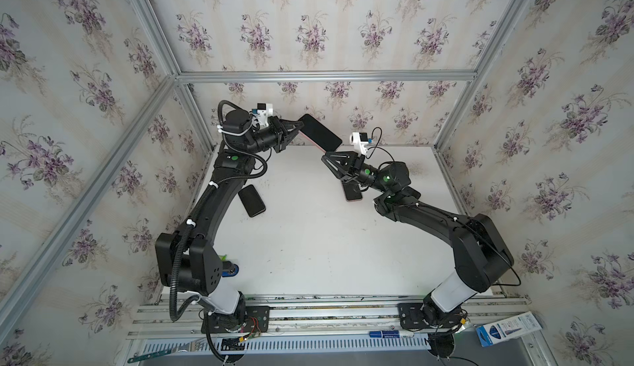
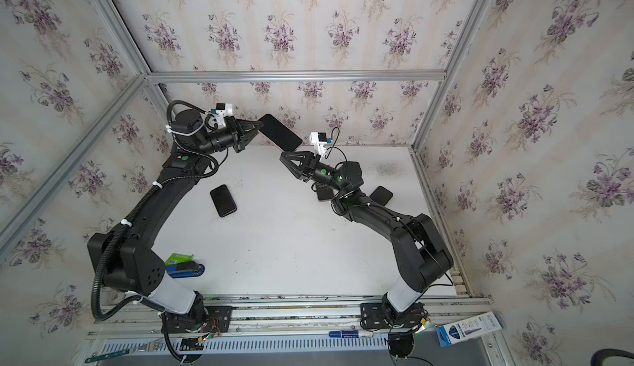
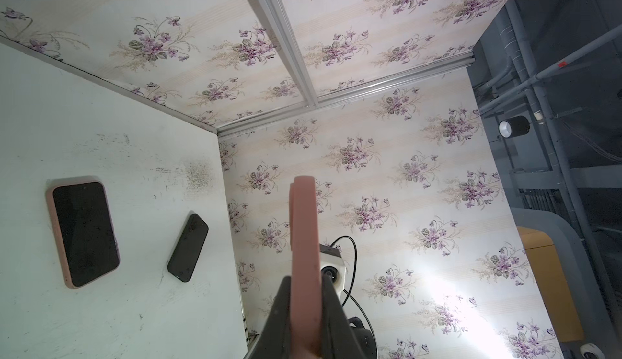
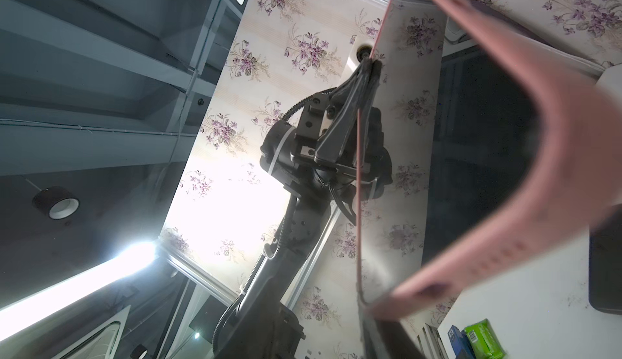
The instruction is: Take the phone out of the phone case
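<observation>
A dark-screened phone (image 1: 320, 132) in a pink case (image 4: 570, 138) is held aloft, tilted, by my left gripper (image 1: 297, 128), shut on one end. In the left wrist view the case (image 3: 303, 242) shows edge-on between the dark fingers. My right gripper (image 2: 288, 161) is at the other, lower end. In the right wrist view the case's corner and the glossy phone loom very close, partly blurred; the fingertips are mostly hidden, so whether they touch or grip it I cannot tell.
On the white table lie several other phones: one at left (image 2: 223, 201), a pink-edged one (image 3: 84, 236) and a dark one (image 3: 188, 247). Blue and green items (image 2: 185, 268) sit at the front left. The middle front is clear.
</observation>
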